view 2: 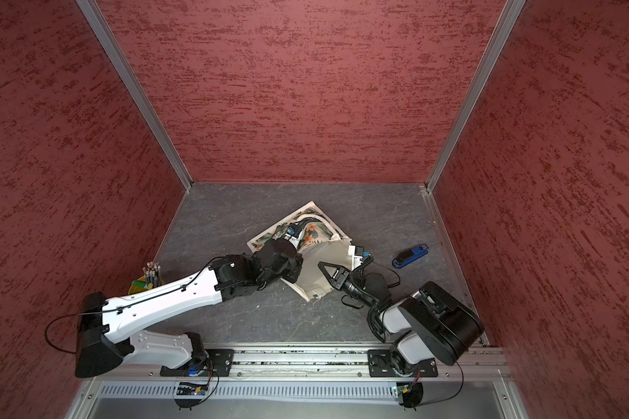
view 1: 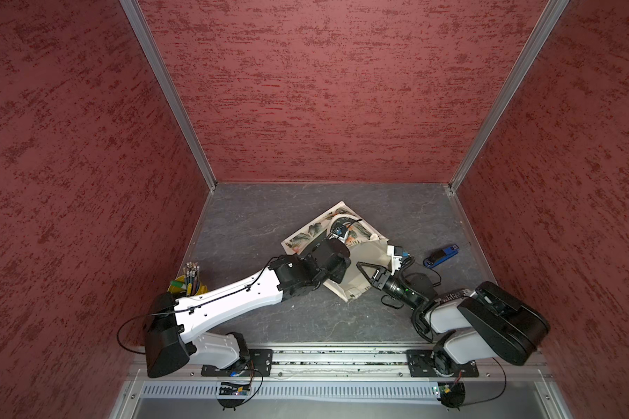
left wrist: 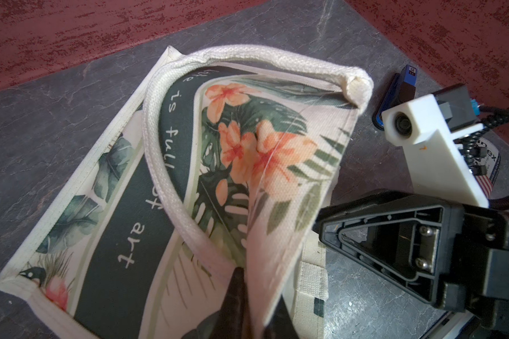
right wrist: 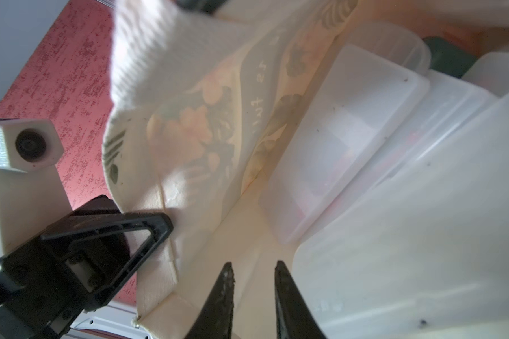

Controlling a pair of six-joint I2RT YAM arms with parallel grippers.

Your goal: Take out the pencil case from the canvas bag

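Observation:
The canvas bag (view 1: 307,237) with tropical print lies on its side at table centre. My left gripper is shut on the printed fabric, beside its white looped handle (left wrist: 158,147). My right gripper is at the bag's open side, shut on its edge fabric. In the right wrist view, the bag's interior shows several translucent plastic cases (right wrist: 344,141), beside a pale smooth sheet (right wrist: 412,226); the dark fingertips of my right gripper appear at lower middle. I cannot tell which item is the pencil case.
A blue-and-black device (view 1: 441,255) lies to the right of the bag. A yellow holder with pens (view 1: 188,282) stands at the left wall. The back of the table is clear.

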